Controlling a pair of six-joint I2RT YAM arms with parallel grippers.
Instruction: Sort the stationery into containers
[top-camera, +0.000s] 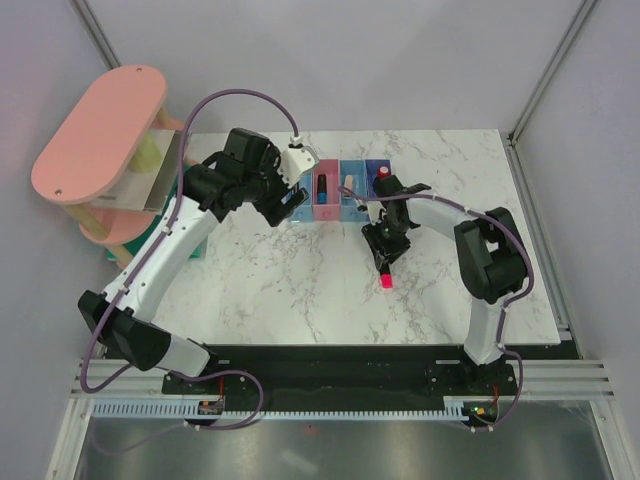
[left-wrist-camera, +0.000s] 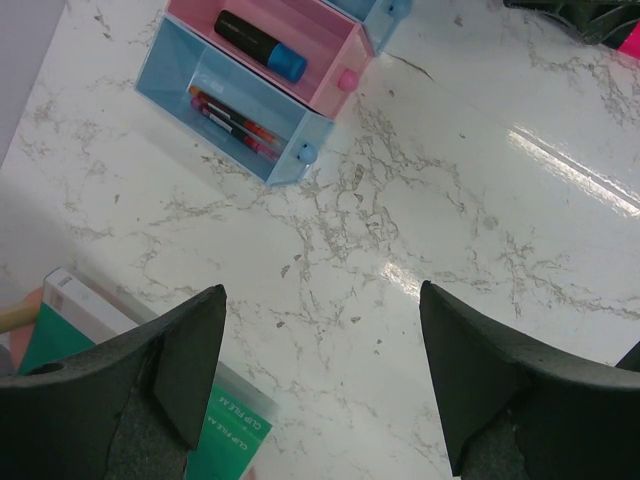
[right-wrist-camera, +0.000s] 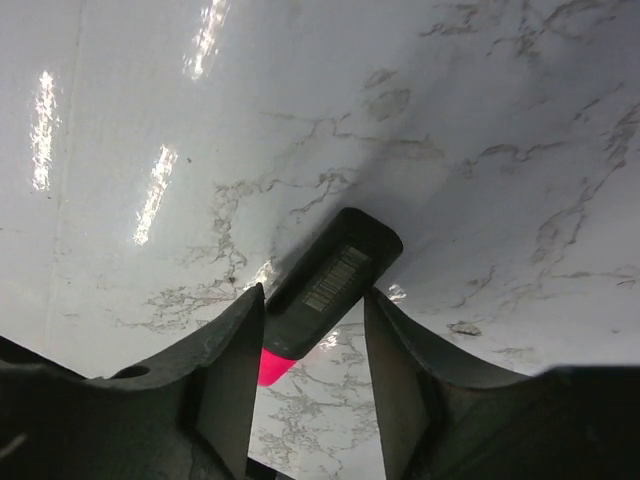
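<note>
A black marker (right-wrist-camera: 335, 275) with a bright pink end lies on the marble table, its pink end (top-camera: 386, 282) toward the front edge. My right gripper is over it, part open, with a finger on either side of the black body. Whether the pads touch it, I cannot tell. At the back stand the containers: a blue one (left-wrist-camera: 222, 95) holding slim pens, a pink one (left-wrist-camera: 322, 78) with a black-and-blue marker (left-wrist-camera: 260, 45), another blue one (top-camera: 353, 211) and a dark blue one (top-camera: 376, 165). My left gripper hangs open and empty over the left of the table.
A pink-topped shelf (top-camera: 100, 135) rises at the left, with a green box (left-wrist-camera: 225, 435) jutting out from its lowest tier. Bare tabletop (top-camera: 270, 290) stretches across the front left and along the right side.
</note>
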